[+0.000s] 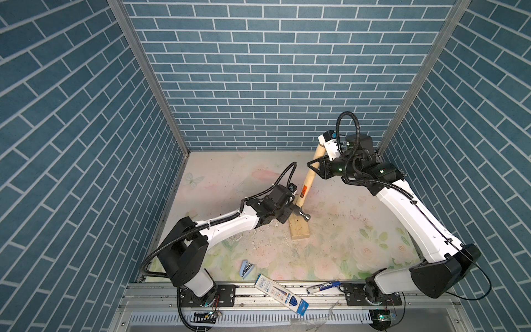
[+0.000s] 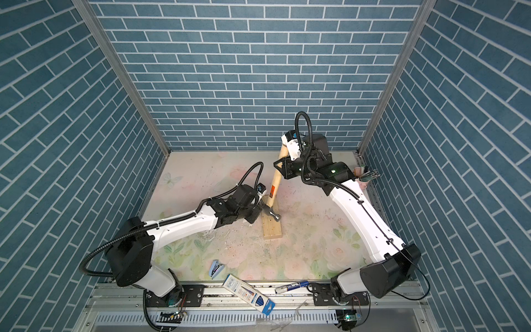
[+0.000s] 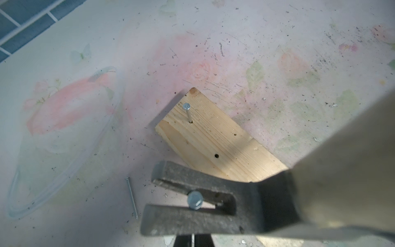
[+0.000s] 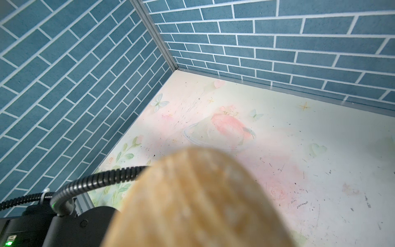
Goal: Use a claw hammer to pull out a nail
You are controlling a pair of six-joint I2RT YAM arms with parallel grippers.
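Note:
A claw hammer, its wooden handle (image 1: 307,182) upright and leaning slightly, is held near its top by my right gripper (image 1: 318,163), shut on it. In the left wrist view the metal claw (image 3: 164,220) has a nail head (image 3: 195,199) in its slot. Below it lies the wooden block (image 3: 230,144), with another nail (image 3: 188,112) standing in it and an empty hole. My left gripper is shut just under the claw in that view; nothing shows clearly between its fingers.
A loose nail (image 3: 131,196) lies beside the block. A blue stapler (image 1: 246,267), a packet (image 1: 281,293) and a marker (image 1: 322,287) lie along the front edge. The back of the table is clear but for a cup of pens or brushes at the right.

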